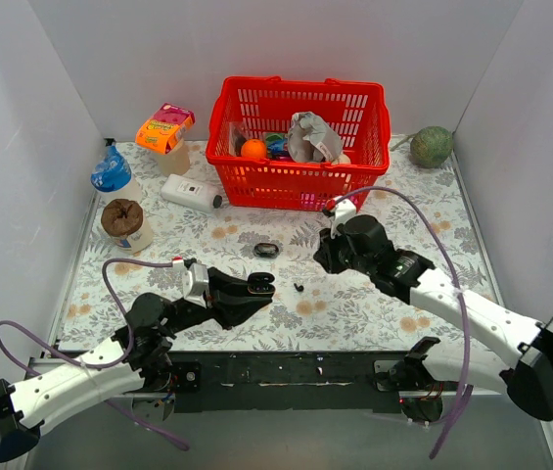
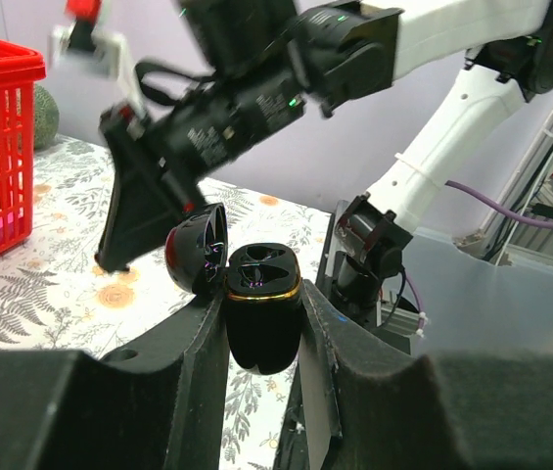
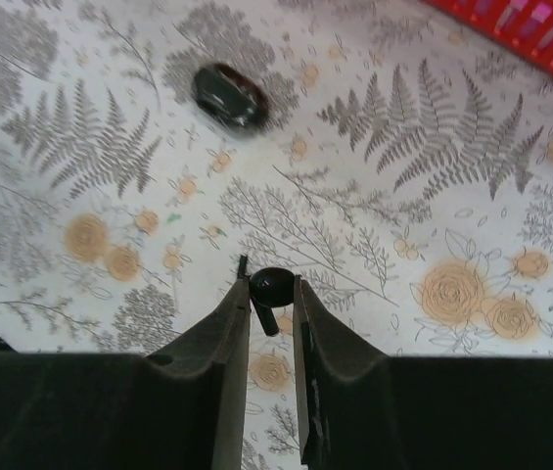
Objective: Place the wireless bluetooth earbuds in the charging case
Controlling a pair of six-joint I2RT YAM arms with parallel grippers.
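Note:
The black, glossy charging case [image 2: 263, 333] with a gold-coloured trim line is gripped by my left gripper [image 1: 249, 292], its lid [image 2: 196, 250] standing open. At the fingertips of my right gripper, which is shut, a small round dark earbud [image 3: 272, 286] shows. In the top view this right gripper [image 1: 329, 255] is raised over the table, right of the case, and the earbud cannot be made out there. A small black piece [image 1: 299, 287], apparently another earbud, lies on the table between the two grippers. In the right wrist view the held earbud partly covers it.
A glossy black oval object [image 1: 266, 251] lies on the flowered table behind the case. The red basket [image 1: 300, 186] stands at the back, with a white bottle [image 1: 191, 193] and tubs to its left. A green round object [image 1: 432, 147] sits back right.

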